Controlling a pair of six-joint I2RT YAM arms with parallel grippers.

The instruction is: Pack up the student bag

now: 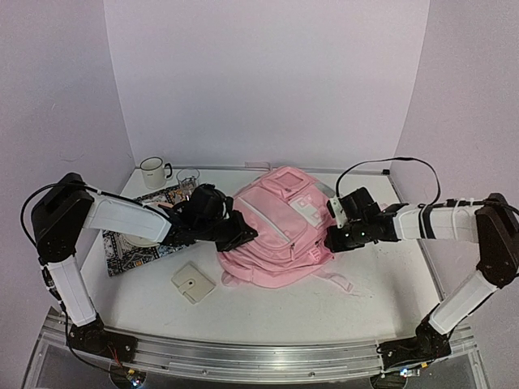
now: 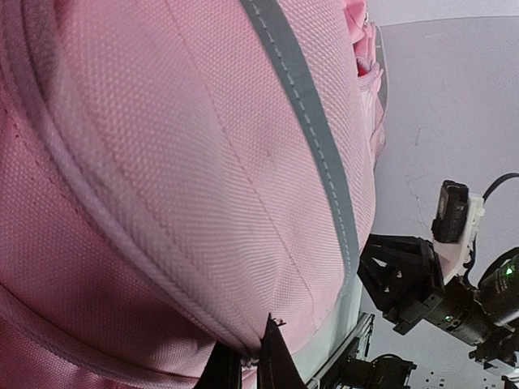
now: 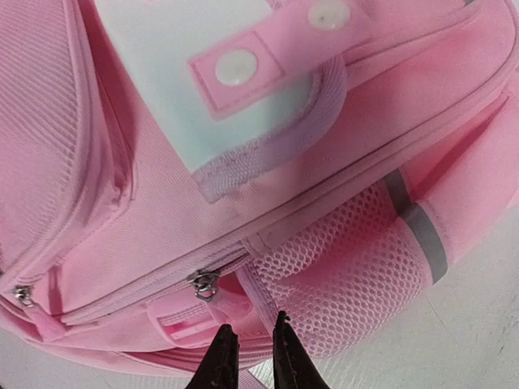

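Note:
The pink bag (image 1: 280, 215) lies in the middle of the table, its front pocket and zips facing up. At its left side, my left gripper (image 1: 250, 237) is closed over the fabric edge; in the left wrist view that rim runs down between the fingers. My right gripper (image 1: 331, 243) is by the bag's right side, slightly open. The right wrist view shows its fingers (image 3: 281, 348) near a zip pull (image 3: 205, 284) and the mesh side pocket (image 3: 357, 275), with nothing visibly held between them.
Left of the bag, a beige wallet-like case (image 1: 193, 283) lies near the front. Behind it are a patterned mat (image 1: 122, 258), a white mug (image 1: 153, 173) and a clear glass (image 1: 188, 176). The front right of the table is clear.

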